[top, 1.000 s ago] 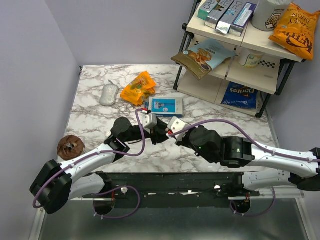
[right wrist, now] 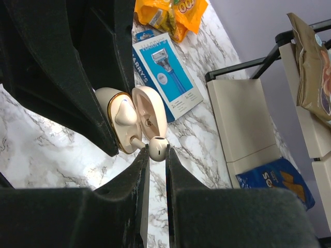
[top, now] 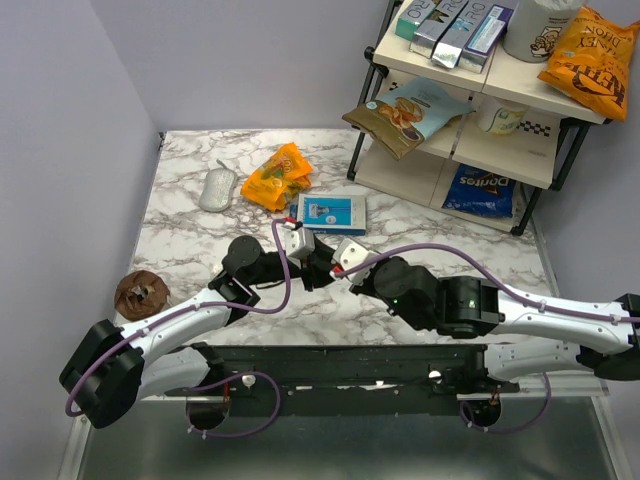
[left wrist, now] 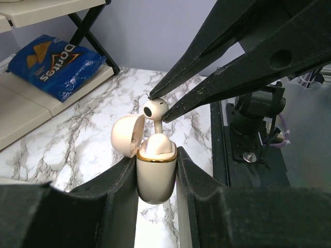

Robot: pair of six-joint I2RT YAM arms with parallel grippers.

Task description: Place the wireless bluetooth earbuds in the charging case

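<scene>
My left gripper is shut on the cream charging case [left wrist: 155, 181], whose lid [left wrist: 128, 135] stands open. A rounded cream earbud [right wrist: 125, 113] sits in the case. A second earbud [left wrist: 155, 109] is just off the case, between the fingertips of my right gripper. Its stem points down to the case opening; the stem's tip is hidden. In the right wrist view this earbud's head [right wrist: 158, 149] shows at the fingertips, beside the lid. Whether both right fingers press on it, I cannot tell. From above, both grippers meet over the table and hide these small parts.
Behind the grippers lies a blue razor box [top: 332, 213], with an orange bag [top: 278, 178] near it. A shelf [top: 480, 170] with snacks and boxes stands at the back right. A brown bowl [top: 142, 295] sits at the left. Open marble lies around the arms.
The right arm has shifted very slightly in the top view. The left arm and everything on the table look the same.
</scene>
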